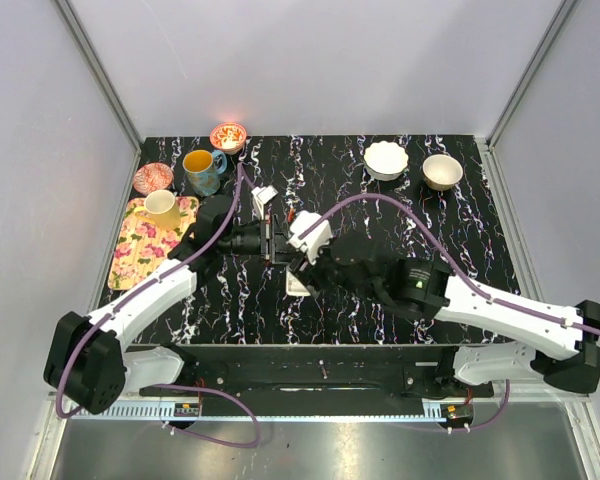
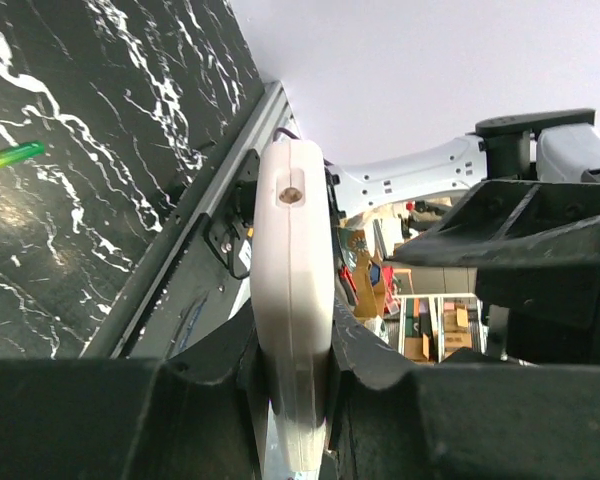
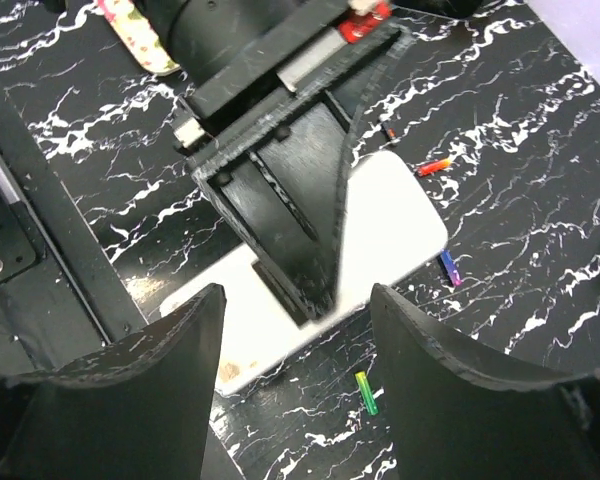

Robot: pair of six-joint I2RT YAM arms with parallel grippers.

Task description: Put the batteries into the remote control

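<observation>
The white remote control [image 2: 292, 260] is clasped by my left gripper, one rounded end with a small hole showing. In the right wrist view the remote's broad side [image 3: 395, 225] is seen, partly covered by a black finger [image 3: 290, 190] of the left gripper. My right gripper stands open above the remote, nothing gripped. Loose batteries lie on the marble top: a green one [image 3: 366, 393], an orange one [image 3: 433, 166], a blue one [image 3: 449, 266] and a dark one [image 3: 387, 131]. Whether the remote's compartment holds any battery cannot be seen.
Mugs [image 1: 202, 172], a cream cup [image 1: 162, 208] and a floral tray [image 1: 125, 248] fill the left side. Two white bowls [image 1: 385, 160] [image 1: 442, 172] stand at the back right. Both arms crowd the middle; the right side is clear except for the two bowls.
</observation>
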